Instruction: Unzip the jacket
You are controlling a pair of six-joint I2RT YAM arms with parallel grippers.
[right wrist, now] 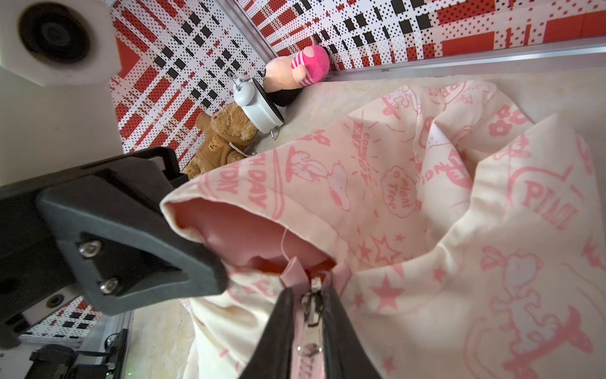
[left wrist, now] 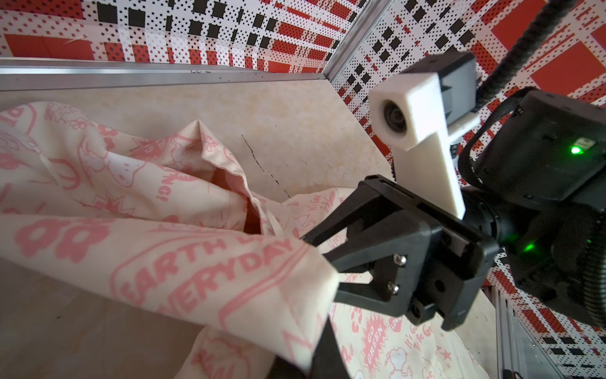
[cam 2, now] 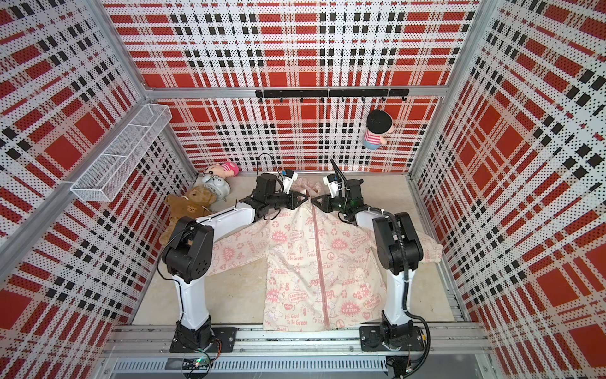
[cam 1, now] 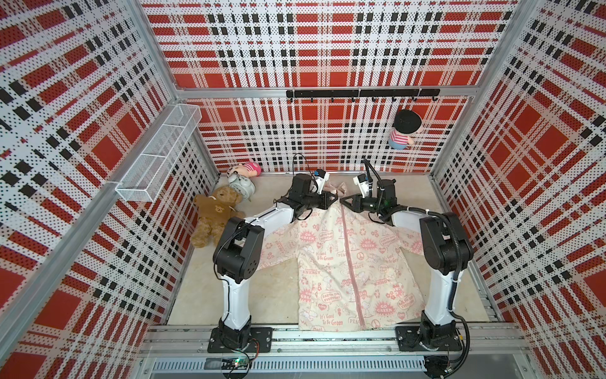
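A cream jacket with pink print (cam 1: 322,265) lies on the table, its pink zip (cam 1: 350,271) running down from the collar. My left gripper (cam 1: 332,199) is at the collar, shut; the left wrist view shows fabric lying over its fingertips, so what they pinch is hidden. My right gripper (cam 1: 347,201) faces it from the right, at the zip's top. In the right wrist view the metal zip slider (right wrist: 312,306) sits between its dark fingertips, which look part open; contact is unclear.
A teddy bear (cam 1: 211,218), a pink-capped doll (cam 1: 251,169) and a white clock (right wrist: 258,107) lie at the back left. A striped doll (cam 1: 401,139) hangs on the back wall. The table's front left is bare.
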